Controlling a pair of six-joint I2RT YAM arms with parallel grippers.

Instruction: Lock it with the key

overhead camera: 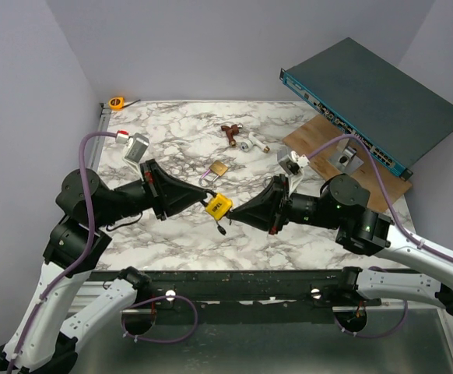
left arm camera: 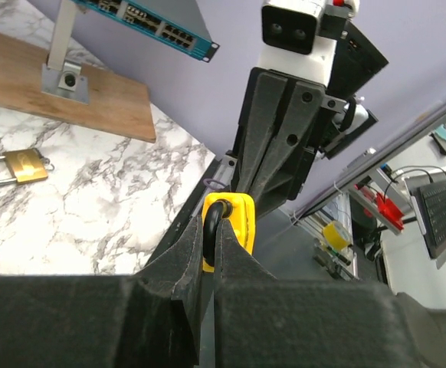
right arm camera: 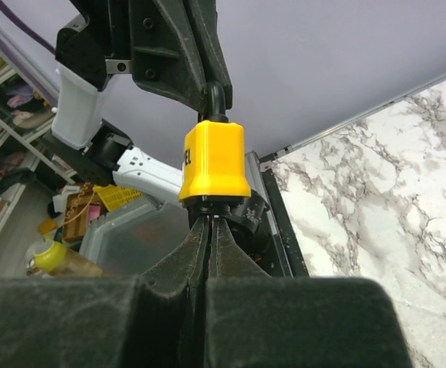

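A yellow padlock body with black shackle [overhead camera: 218,206] [left arm camera: 238,226] [right arm camera: 214,159] hangs between the two grippers above the table. My left gripper [overhead camera: 205,199] is shut on the black shackle. My right gripper [overhead camera: 230,214] is shut, its tips just at the padlock's black lower end, with nothing clearly held between them. A small dark piece hangs below the padlock in the top view; whether it is the key is unclear. A brass padlock [overhead camera: 218,168] [left arm camera: 25,165] lies on the marble table behind.
A wooden board with metal stand [overhead camera: 308,134] and a teal rack unit [overhead camera: 374,101] fill the back right. Pipe fittings [overhead camera: 232,132] and a tape measure [overhead camera: 117,102] lie at the back. Bare marble surrounds the grippers.
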